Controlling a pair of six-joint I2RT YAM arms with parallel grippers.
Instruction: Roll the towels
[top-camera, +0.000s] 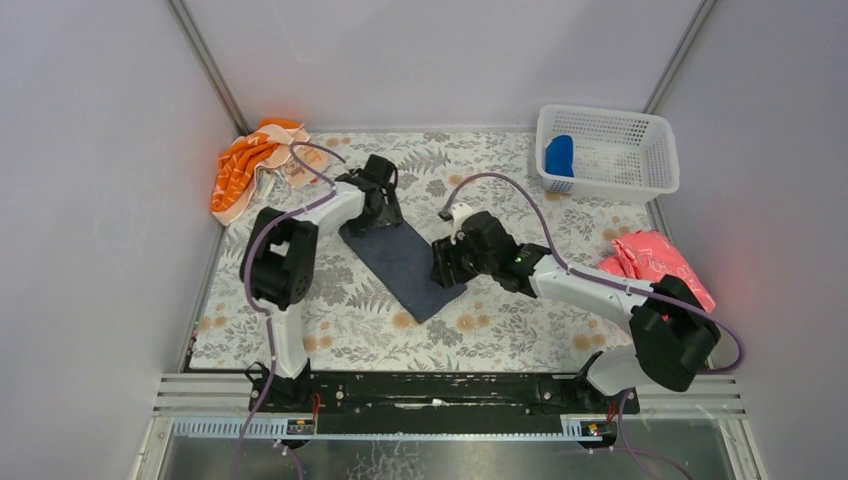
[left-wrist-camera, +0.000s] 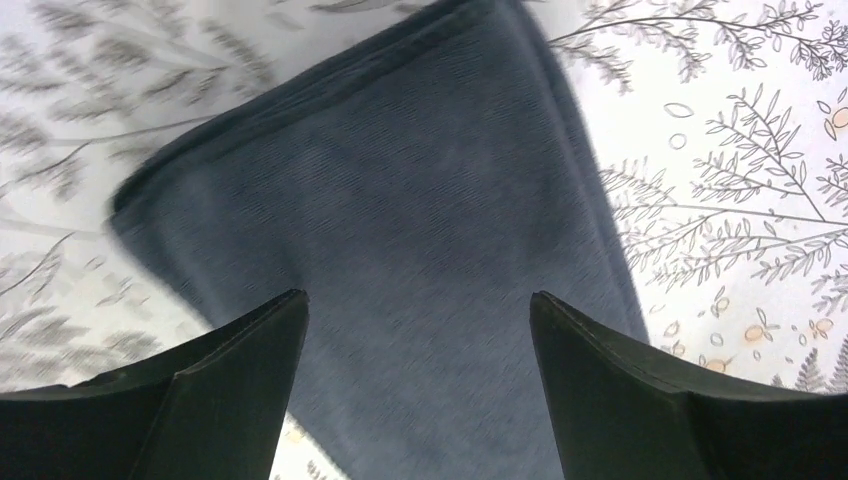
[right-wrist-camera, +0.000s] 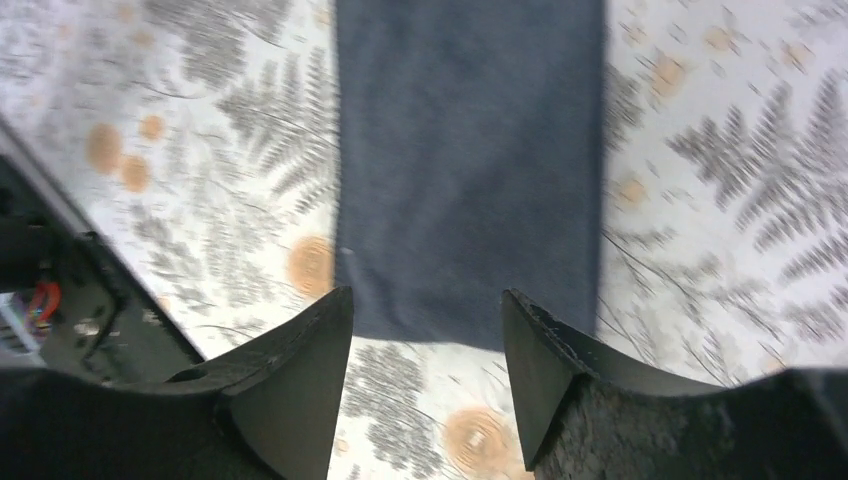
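Observation:
A dark grey-blue towel (top-camera: 400, 265) lies as a folded strip, slanting from upper left to lower right on the floral surface. My left gripper (top-camera: 375, 212) hovers over its upper end; in the left wrist view its fingers stand apart above the folded end (left-wrist-camera: 420, 180), nothing visibly between them. My right gripper (top-camera: 450, 262) is over the lower end; in the right wrist view it is open, the towel's flat end (right-wrist-camera: 465, 280) lying just beyond its fingertips.
A white basket (top-camera: 640, 150) with a blue cloth (top-camera: 559, 156) stands at back right. Orange-striped towels (top-camera: 245, 165) lie at back left, a pink cloth (top-camera: 660, 265) at the right. The front middle is clear.

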